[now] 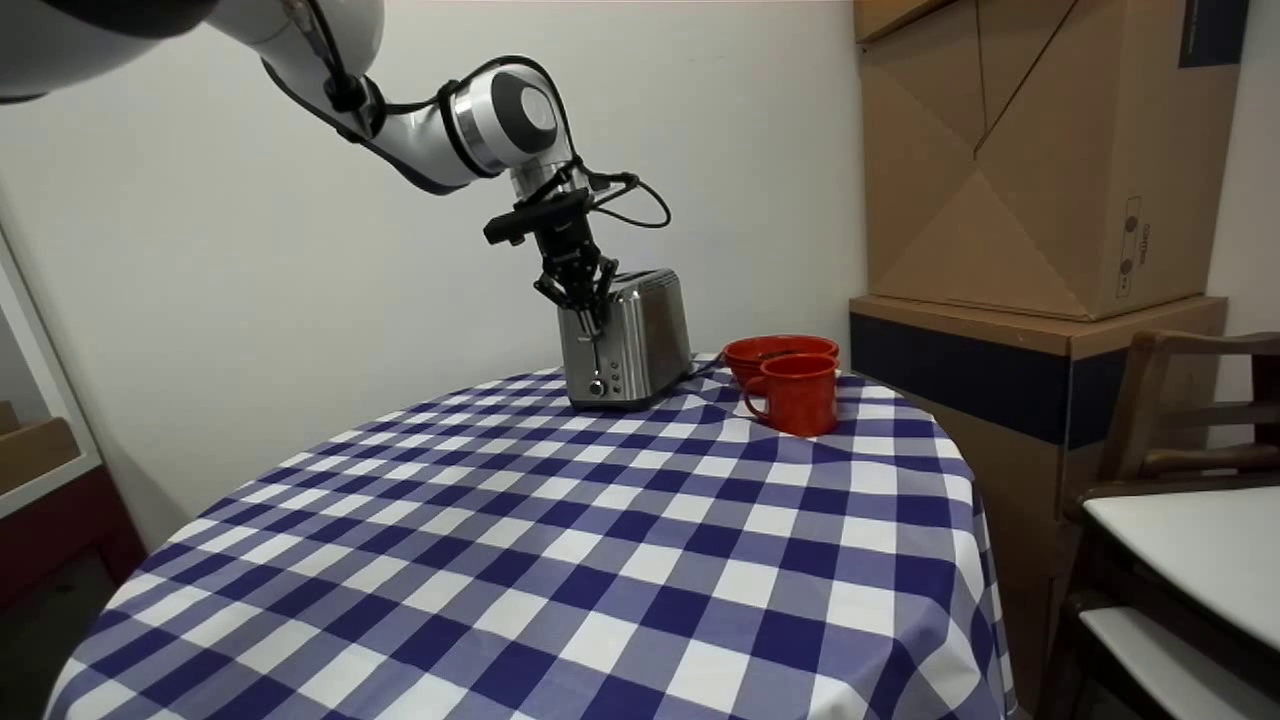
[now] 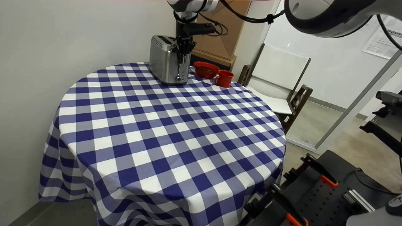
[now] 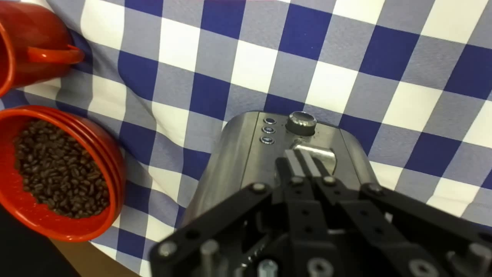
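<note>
A silver toaster (image 1: 654, 336) stands upright near the back edge of the table, its control end facing the open table. On that end the wrist view shows a wide metal lever (image 3: 326, 157), a round knob (image 3: 301, 123) and several small buttons (image 3: 267, 130). My gripper points down at this end of the toaster. Its two light-coloured fingers lie together, shut, with nothing visible between them. The fingertips are right at the lever and overlap it in view; whether they touch it, I cannot tell.
Beside the toaster sit red bowls (image 1: 750, 348), the top one holding dark beans (image 3: 60, 171), and a red mug (image 1: 801, 396). Most of the checked tablecloth (image 2: 150, 124) is bare. Behind the bowls rise cardboard boxes (image 1: 984, 180); a wall (image 1: 300, 216) is close behind the toaster.
</note>
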